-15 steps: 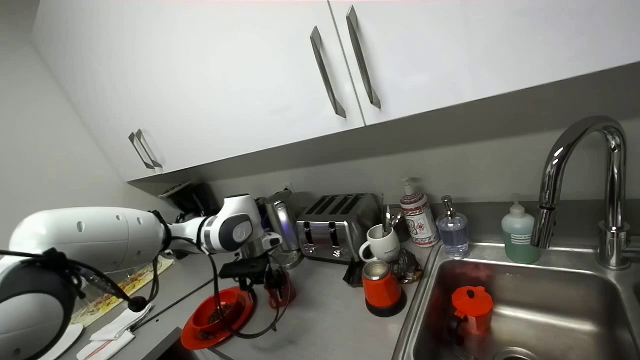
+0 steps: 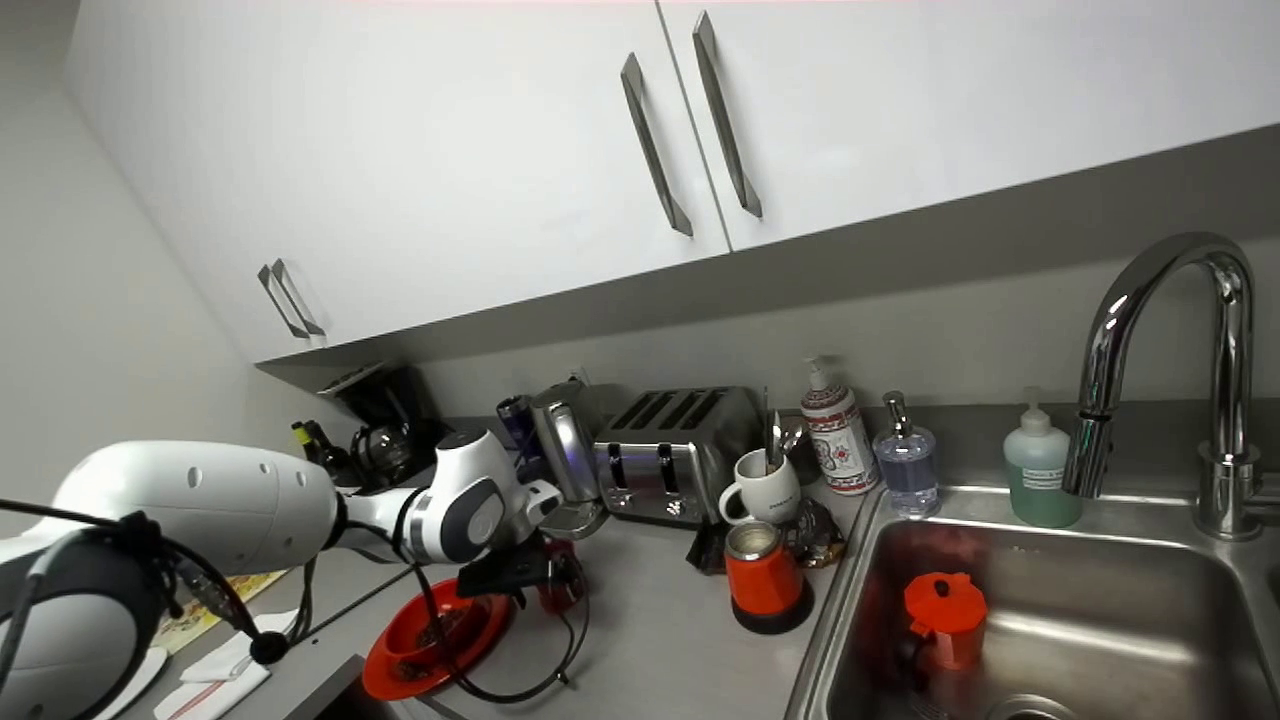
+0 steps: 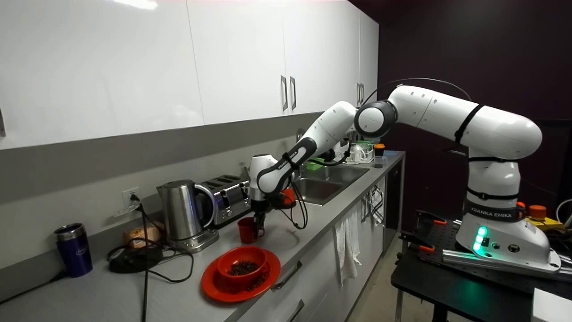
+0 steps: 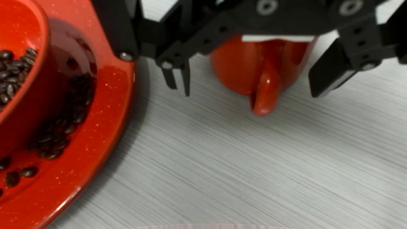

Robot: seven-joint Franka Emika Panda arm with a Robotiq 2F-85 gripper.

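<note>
A red mug [image 4: 238, 68] stands on the grey counter, its handle pointing toward the bottom of the wrist view. My gripper is open, one finger on each side of the mug and clear of it; the mug's upper part is hidden behind the gripper body. In exterior view 2 the gripper [image 3: 259, 220] reaches down at the mug [image 3: 246, 230]. Beside it, a red bowl [image 3: 244, 254] of dark coffee beans sits on a red plate [image 3: 214, 284], with more beans lying loose on the plate.
Behind the mug stand a steel toaster [image 2: 672, 462] and a kettle [image 3: 179, 212]. To the right are an orange-and-black container [image 2: 764, 582], a white mug [image 2: 765, 490] with utensils, and the sink [image 2: 1080, 588] holding an orange pot [image 2: 948, 612]. Counter in front of the toaster is otherwise clear.
My arm and gripper have come down toward the counter around the red mug. The mug, plate and bowl appear unmoved.
</note>
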